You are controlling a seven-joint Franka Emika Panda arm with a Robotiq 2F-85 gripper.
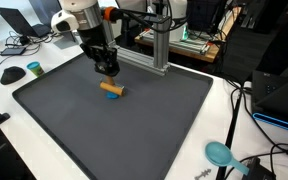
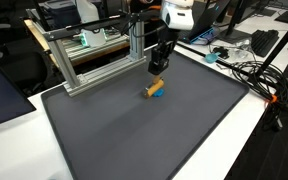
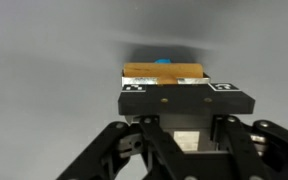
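Observation:
Near the back of the grey work surface, my gripper point(image 1: 109, 78) points down and is shut on an orange-brown wooden piece point(image 1: 112, 88). Its round bar lies crosswise under the fingers, and a short upright part seems to run up between them. In the second exterior view the bar point(image 2: 154, 88) appears tilted. A small blue object point(image 1: 112, 96) shows just beneath or beside it; whether the two touch, I cannot tell. From the wrist, the bar point(image 3: 162, 70) spans the fingertips' width, with only a sliver of the blue object point(image 3: 163, 61) beyond it.
The dark grey surface point(image 1: 124, 130) is otherwise bare around the piece. Behind it stands a metal frame point(image 2: 94, 75). A green cup point(image 1: 35, 69) and a black item point(image 1: 12, 75) sit off the far left corner, and cables point(image 2: 259, 75) lie outside the surface.

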